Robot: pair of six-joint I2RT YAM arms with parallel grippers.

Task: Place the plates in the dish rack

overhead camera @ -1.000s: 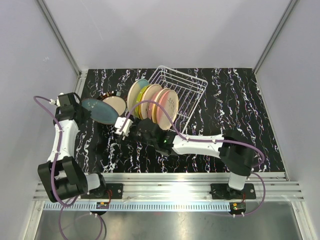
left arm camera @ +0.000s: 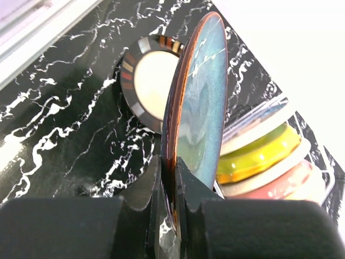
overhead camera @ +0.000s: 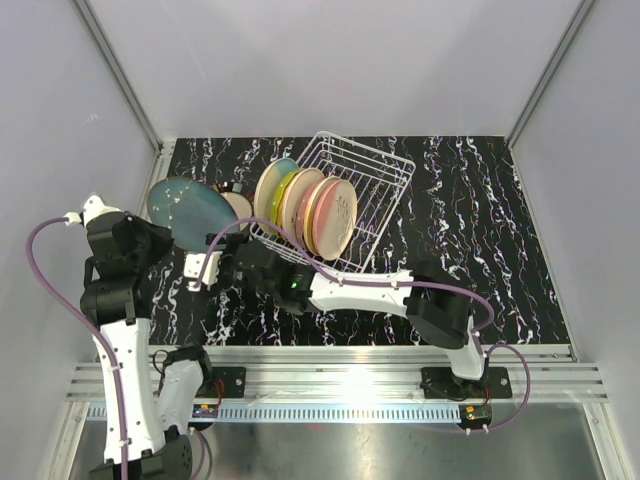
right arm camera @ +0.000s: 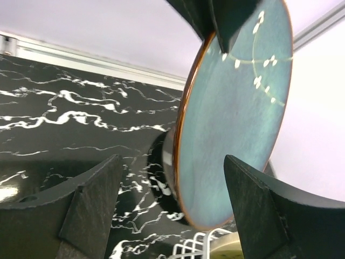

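Observation:
A blue-grey plate with a brown edge [overhead camera: 190, 211] is held raised and tilted by my left gripper [overhead camera: 160, 240], shut on its rim; in the left wrist view it stands nearly edge-on above the fingers. My right gripper [overhead camera: 210, 255] is open beside the plate's lower right, and in the right wrist view the plate [right arm camera: 237, 135] rises beyond its open fingers. The white rack [overhead camera: 373, 165] holds several coloured plates [overhead camera: 335, 218]. A plate with a patterned rim [left arm camera: 136, 89] lies on the counter under the held one.
Black marbled counter [overhead camera: 460, 220] is free right of the rack and at the front. Pale walls border the sides and back; a metal rail [overhead camera: 330, 365] runs along the front.
My left gripper has risen and moved toward the front left with the blue plate, which now appears larger. My right gripper has moved left toward that plate.

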